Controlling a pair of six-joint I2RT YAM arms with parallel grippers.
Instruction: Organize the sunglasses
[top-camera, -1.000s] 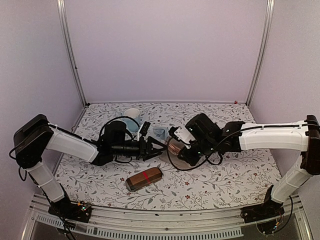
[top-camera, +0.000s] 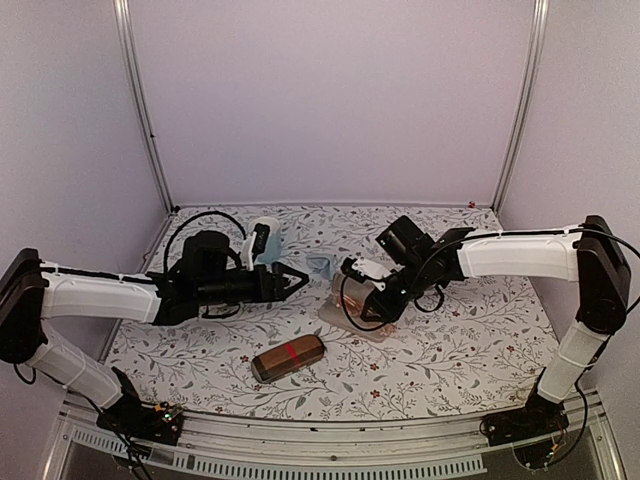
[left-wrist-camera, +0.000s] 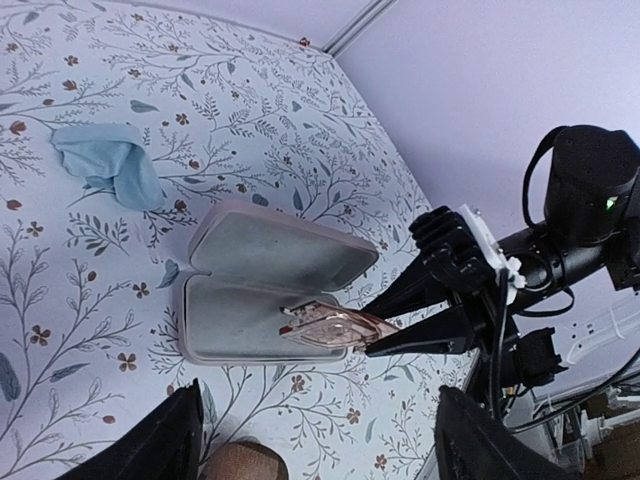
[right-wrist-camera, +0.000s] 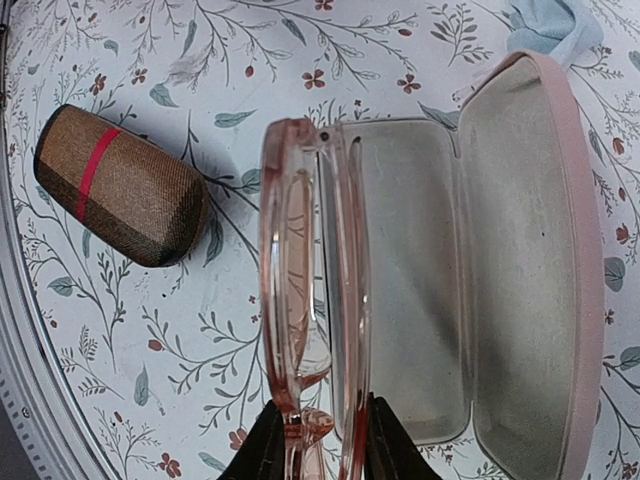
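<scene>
Pink transparent sunglasses (left-wrist-camera: 335, 325) hang folded in my right gripper, which is shut on them, above an open case (left-wrist-camera: 230, 320) with grey lining and a pink rim, its lid (right-wrist-camera: 525, 270) folded back. My left gripper (top-camera: 285, 282) is open, left of that case and apart from the sunglasses; its fingers frame the bottom of the left wrist view. A brown plaid case (top-camera: 288, 358) with a red stripe lies shut at the front middle.
A light blue cloth (left-wrist-camera: 110, 160) lies behind the open case. White and pale blue items (top-camera: 268, 232) sit at back left, partly hidden by my left arm. The front right of the patterned table is clear.
My left gripper has drawn back to the left, away from the sunglasses. My right gripper, holding them, has shifted slightly, with its arm lowered a little.
</scene>
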